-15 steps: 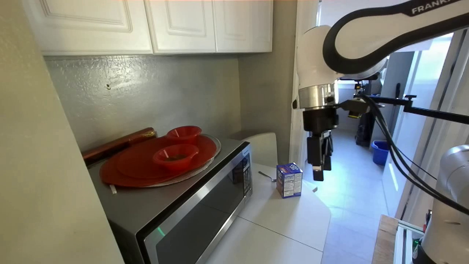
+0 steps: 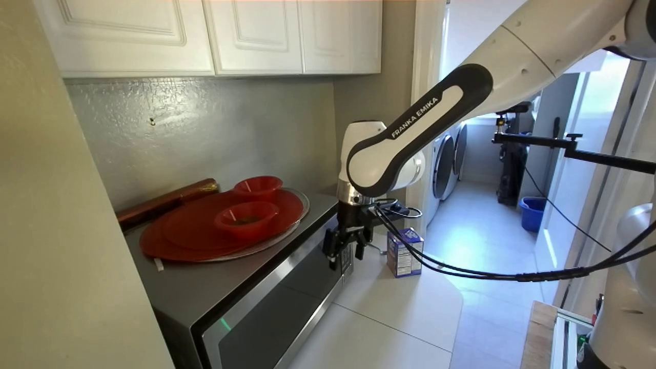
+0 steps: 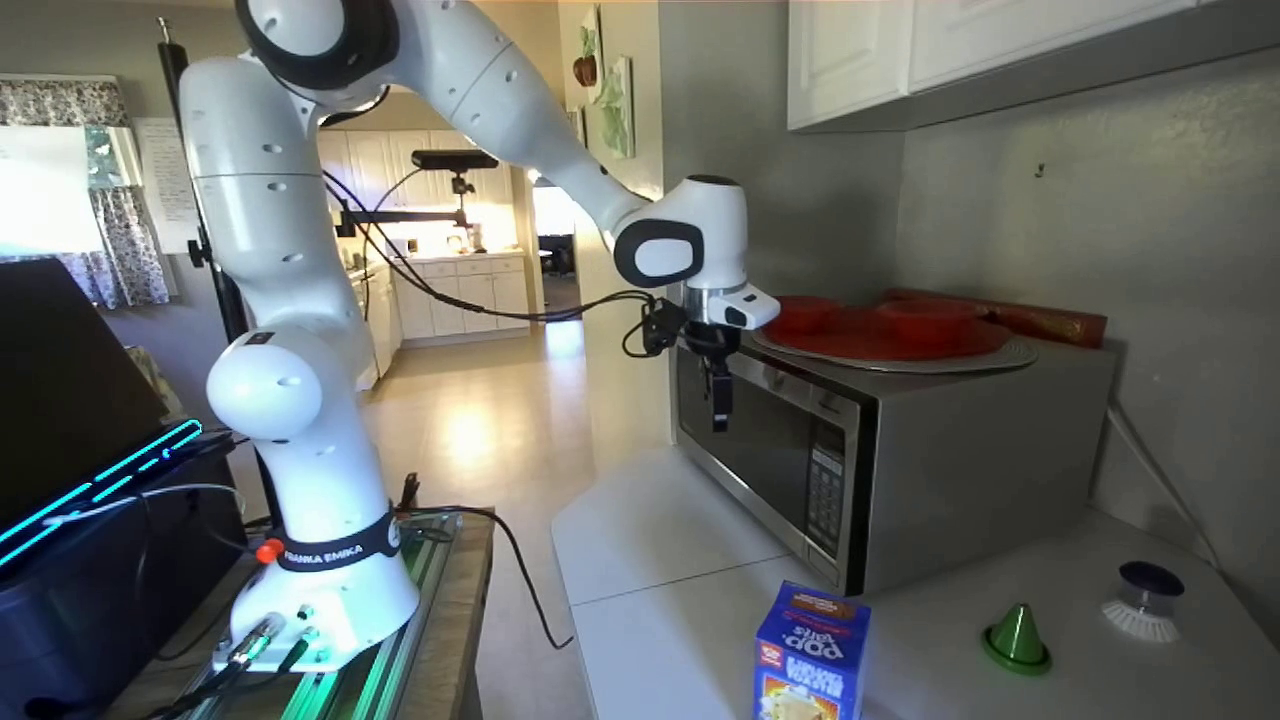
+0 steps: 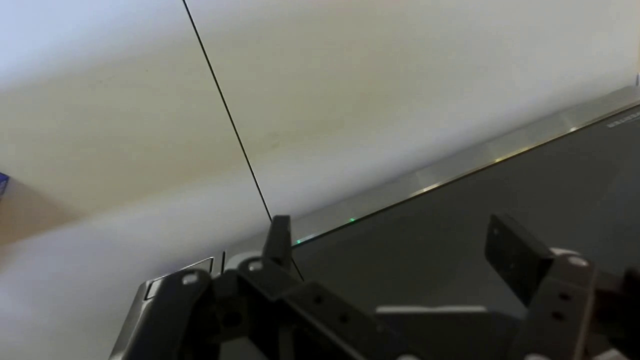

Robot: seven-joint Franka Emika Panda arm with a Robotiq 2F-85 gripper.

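Note:
My gripper is open, and no object shows between its fingers. In the first exterior view the gripper (image 2: pixel 345 249) hangs close in front of the microwave (image 2: pixel 246 323), near the control panel end of its door. From the other side, the gripper (image 3: pixel 719 414) points down by the upper part of the microwave's front (image 3: pixel 768 444). Whether the fingers touch the door cannot be made out. The microwave door looks closed. Below the fingers, the wrist view takes in the dark door glass (image 4: pixel 414 258) and the white counter (image 4: pixel 150 150).
Red bowls (image 2: pixel 247 220) and red round mats (image 2: pixel 184 230) lie on top of the microwave. A blue Pop-Tarts box (image 3: pixel 811 654) stands on the counter, with a green cone (image 3: pixel 1017 636) and a brush (image 3: pixel 1143 600) to its right. White cabinets (image 2: pixel 252 37) hang above.
The arm has swung from above the counter's outer side over to the microwave's front, and the gripper has turned. The box, bowls and microwave have stayed put.

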